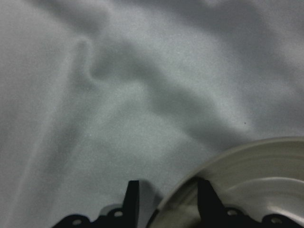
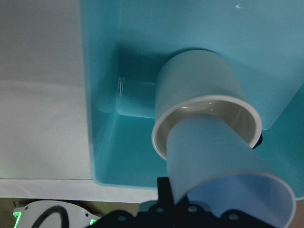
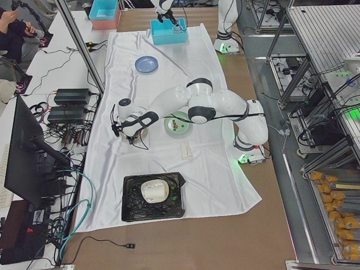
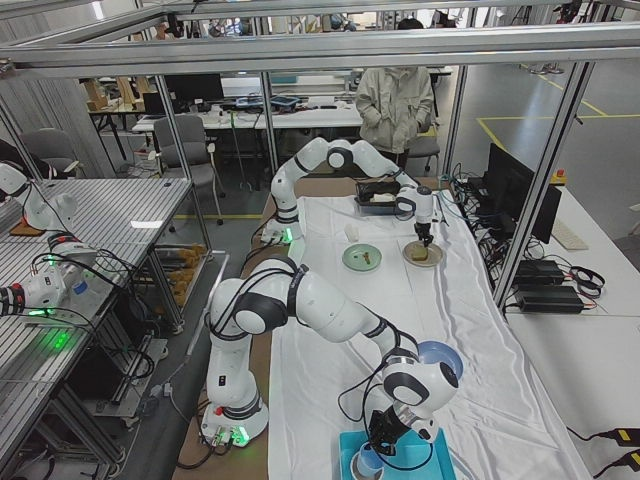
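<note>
In the right wrist view a light blue cup point(image 2: 213, 156) is held by my right gripper, shut on its rim, with the cup's far end at the mouth of a white cup point(image 2: 190, 76) standing upright in the blue bin point(image 2: 102, 142). My left gripper stands open at the rim of a beige plate point(image 1: 251, 185), one finger either side of the rim. In the camera right view that plate point(image 4: 433, 260) holds a brownish item.
A green plate point(image 4: 355, 261) with small items, a blue plate point(image 3: 146, 63) and a black tray point(image 3: 132, 208) with white ware lie on the white cloth point(image 3: 214, 191). Cables and a monitor line one side.
</note>
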